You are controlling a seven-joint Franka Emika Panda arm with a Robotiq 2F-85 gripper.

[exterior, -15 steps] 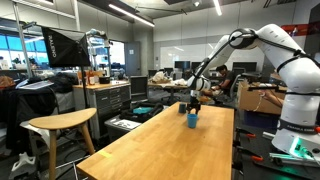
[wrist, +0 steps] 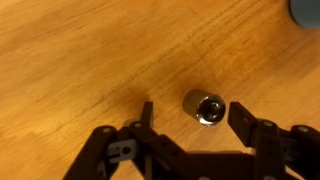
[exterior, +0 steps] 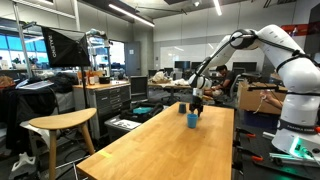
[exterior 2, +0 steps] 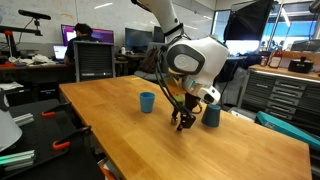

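Note:
A small dark cylinder (wrist: 205, 106) with a shiny round top stands on the wooden table, seen from above in the wrist view. My gripper is open around it, one finger on each side. The cylinder sits nearer the right finger (wrist: 239, 118), while a wider gap separates it from the left finger (wrist: 147, 115). In exterior view 2 my gripper (exterior 2: 183, 122) is low, close to the tabletop, and the cylinder is too small to make out clearly there.
A blue cup (exterior 2: 147, 102) and a darker blue container (exterior 2: 211, 116) stand on opposite sides of the gripper. Part of a blue-grey container (wrist: 307, 11) shows at the wrist view's upper right corner. Much of the wooden table (exterior: 140, 155) is bare.
The arm appears to have moved slightly sideways near the blue cup since a second ago. The cup and the rest of the table look unchanged.

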